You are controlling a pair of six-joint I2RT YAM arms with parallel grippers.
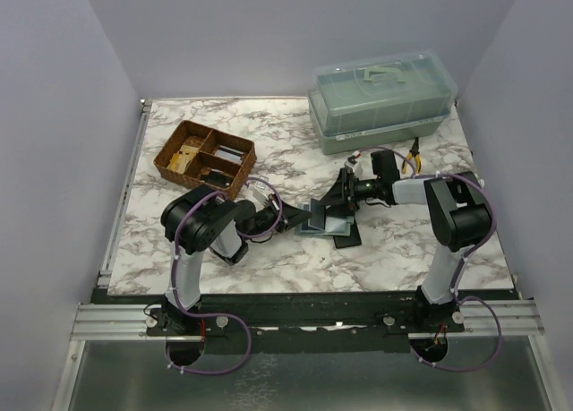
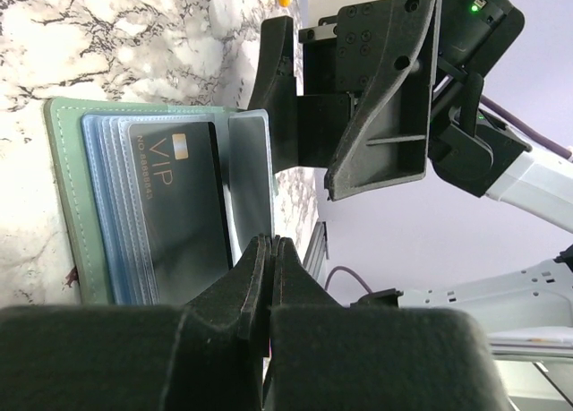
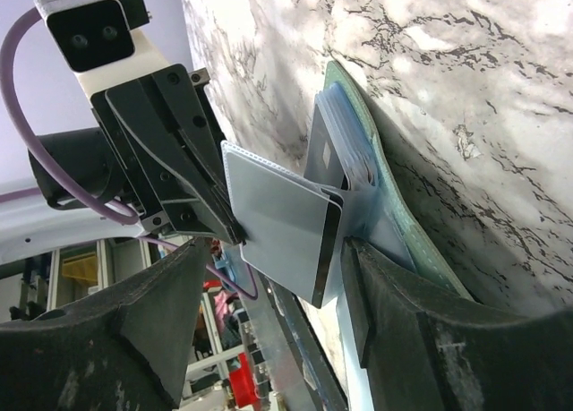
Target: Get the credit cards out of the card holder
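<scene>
A pale green card holder (image 2: 67, 187) with clear sleeves lies mid-table, a dark VIP card (image 2: 179, 218) showing in it. My left gripper is shut at the edge of a raised clear sleeve (image 2: 251, 178); that thin sleeve seems pinched at its tips. From the other side, my right gripper is part open around the raised sleeve, its fingers either side of the sleeve's end with a dark card strip. Whether it touches is unclear. A black card or cover (image 1: 347, 241) lies under the holder's right side.
A brown divided box (image 1: 204, 133) sits back left. A large lidded green plastic bin (image 1: 380, 98) fills the back right, with a yellow tool (image 1: 412, 160) beside it. The front of the marble table is clear.
</scene>
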